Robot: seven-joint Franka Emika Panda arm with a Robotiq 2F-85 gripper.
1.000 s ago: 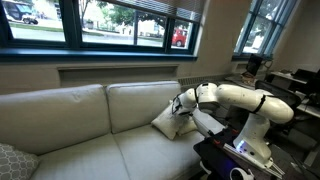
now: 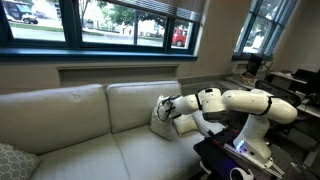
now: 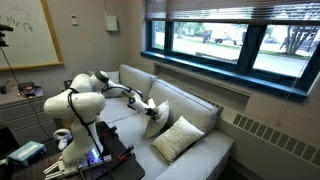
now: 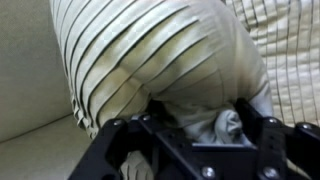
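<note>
A pale pleated pillow [image 2: 160,123] stands steeply on the sofa seat, also seen in exterior view 2 as the more upright pillow [image 3: 157,121]. My gripper [image 2: 163,105] is at its upper part. In the wrist view, bunched fabric of the pillow [image 4: 150,48] fills the space between my gripper's [image 4: 200,118] fingers, which stand apart. Whether they are pinching the cloth is unclear, since the folds cover the contact. A second light pillow [image 3: 178,139] leans against the backrest, closer to the robot's base in exterior view 1.
The long grey sofa [image 2: 75,160] has free seat room left of the pillows. A patterned cushion [image 2: 14,162] sits at its far left end. Behind the backrest run a wall heater and windows [image 2: 105,28]. A dark table edge lies beside the robot base.
The upright pillow and my gripper have shifted left along the sofa, away from the second pillow. The pillow has turned steeper and more of the second one shows.
</note>
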